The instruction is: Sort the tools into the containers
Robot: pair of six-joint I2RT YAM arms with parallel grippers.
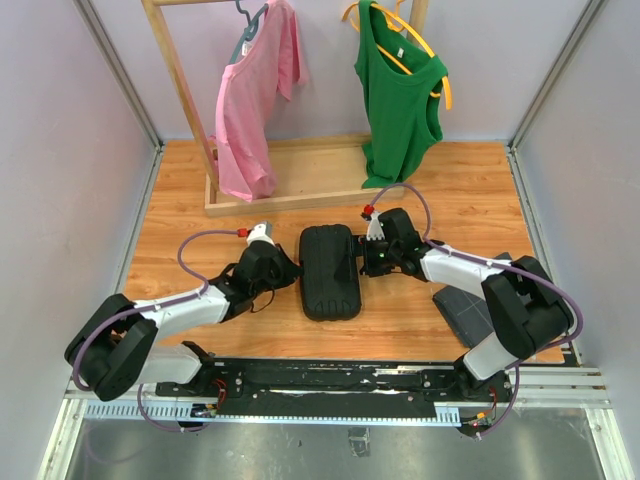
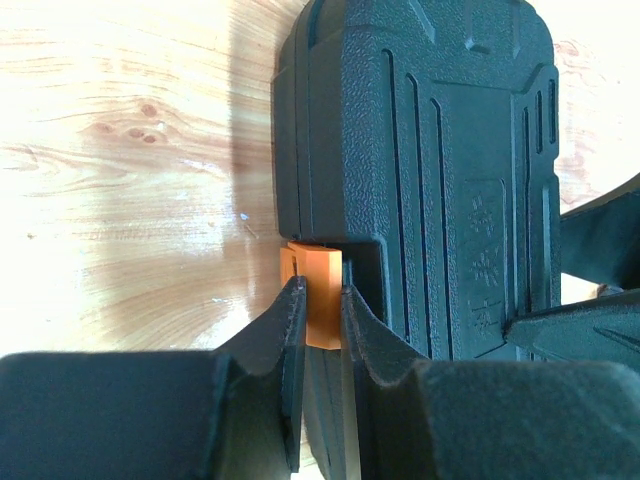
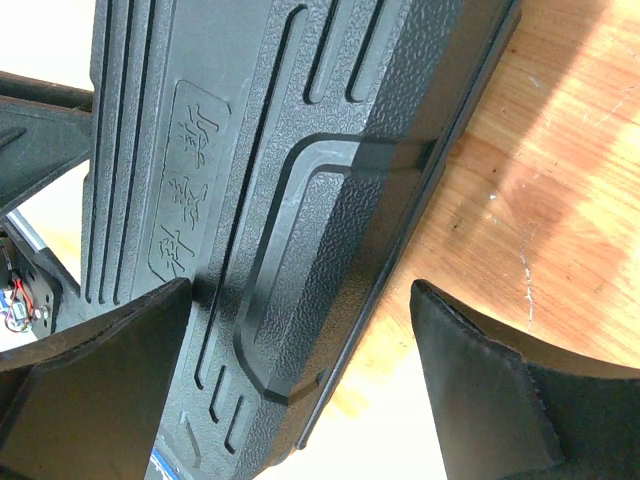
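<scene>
A black tool case point(image 1: 329, 285) lies on the wooden table between my two grippers, its ribbed lid showing in both wrist views. My left gripper is at the case's left side, its fingertips close together on an orange latch point(image 2: 323, 275); whether they grip it is unclear. My right gripper has its fingers apart against the lid and side of the case point(image 3: 200, 180); whether it holds the case is unclear. No loose tools can be seen.
A wooden clothes rack point(image 1: 300, 200) with a pink shirt point(image 1: 250, 120) and a green top point(image 1: 395, 110) stands behind. A dark flat panel point(image 1: 460, 315) lies at the right. Bare table flanks the case.
</scene>
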